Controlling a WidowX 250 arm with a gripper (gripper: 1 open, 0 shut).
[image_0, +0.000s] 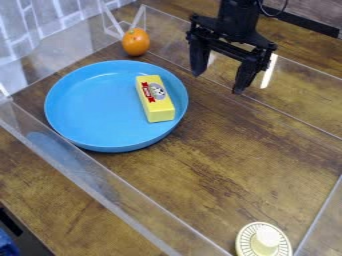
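Note:
My black gripper is at the upper middle, above the wooden table, its two dark fingers spread wide apart with nothing seen between them. A blue round plate lies to the lower left of it, holding a yellow box with a small printed picture on its right part. An orange rests on the wood above the plate. A pale round lid-like object is at the bottom right.
Clear walls or edges run along the left and right of the work area. The middle and right of the wooden surface are bare. A small white glare shows just behind the gripper's right side.

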